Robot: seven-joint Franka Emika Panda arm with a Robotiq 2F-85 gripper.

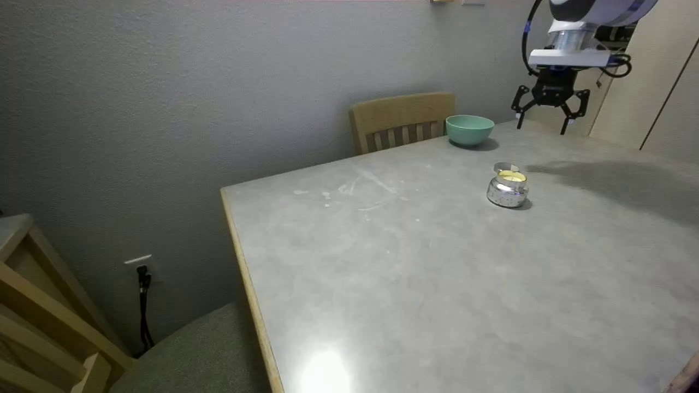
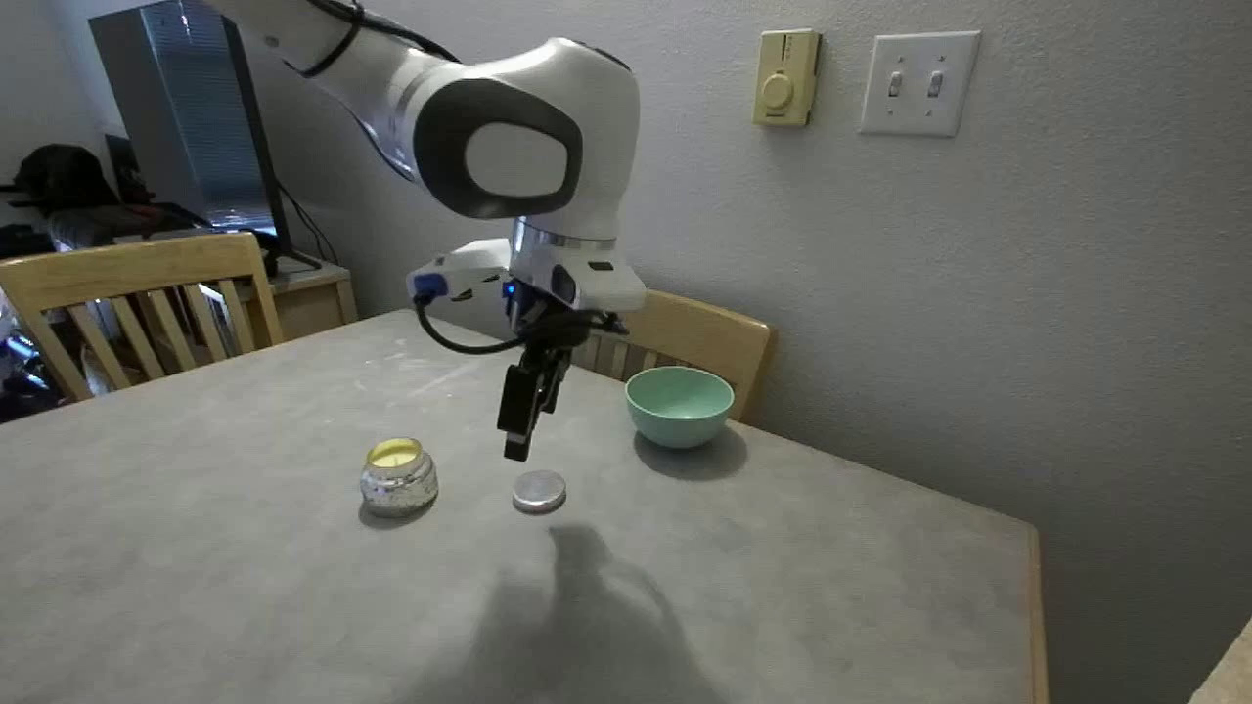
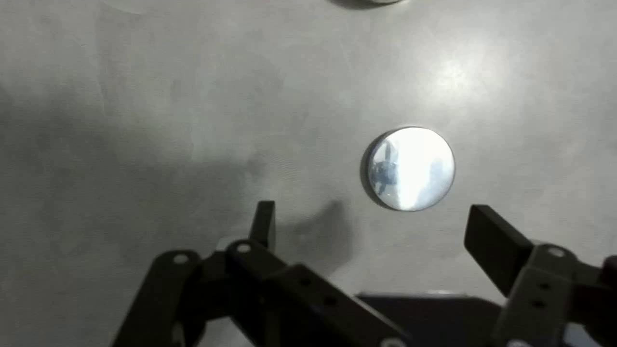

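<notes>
A round silver lid (image 2: 540, 492) lies flat on the table, apart from everything else. My gripper (image 1: 541, 128) hangs above the tabletop with its fingers spread and nothing between them. From the wrist camera, the shiny lid (image 3: 411, 168) shows ahead of the fingertips, between their two lines but nearer the right finger (image 3: 498, 248). A speckled silver candle jar (image 2: 399, 479) with yellow inside stands open and upright to the left of the lid. In exterior view 1 the jar (image 1: 508, 191) partly covers the lid (image 1: 506, 167).
An empty-looking green bowl (image 2: 680, 407) sits near the table's wall-side edge, with a wooden chair (image 2: 704, 340) behind it. Wide stretches of the grey table (image 1: 393, 281) are bare.
</notes>
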